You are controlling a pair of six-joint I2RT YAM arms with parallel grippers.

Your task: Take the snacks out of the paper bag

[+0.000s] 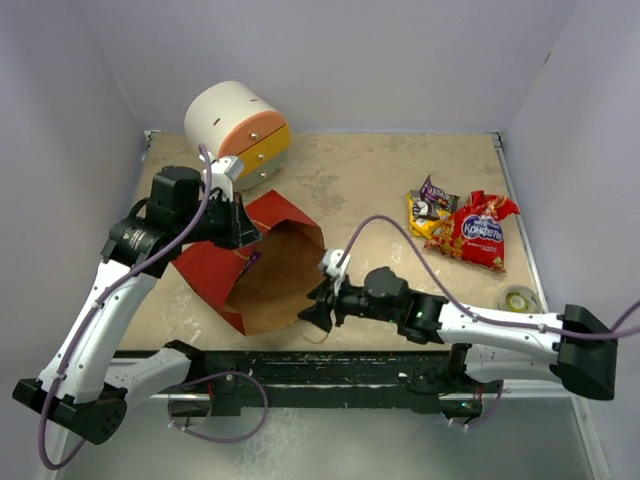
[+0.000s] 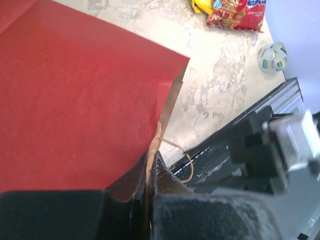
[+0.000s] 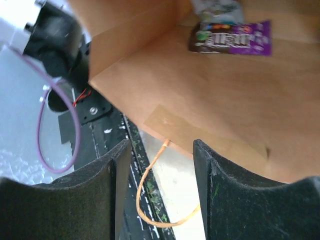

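The red paper bag (image 1: pixel 208 270) lies open on its side, brown interior showing. My left gripper (image 1: pixel 245 232) is shut on the bag's twisted handle (image 2: pixel 154 140) at the upper rim. My right gripper (image 1: pixel 326 310) stands part open at the bag's mouth, nothing between its fingers. Inside, the right wrist view shows a purple-and-dark snack packet (image 3: pixel 230 38) and a pale packet (image 3: pixel 217 11) behind it. On the table at the right lie a red snack bag (image 1: pixel 475 232), a yellow packet (image 1: pixel 422 218) and a purple packet (image 1: pixel 438 192).
A rounded cream drawer unit (image 1: pixel 225 125) stands at the back left. A tape roll (image 1: pixel 518 300) lies at the right near the front. Walls close in the table at back and sides. The middle back of the table is clear.
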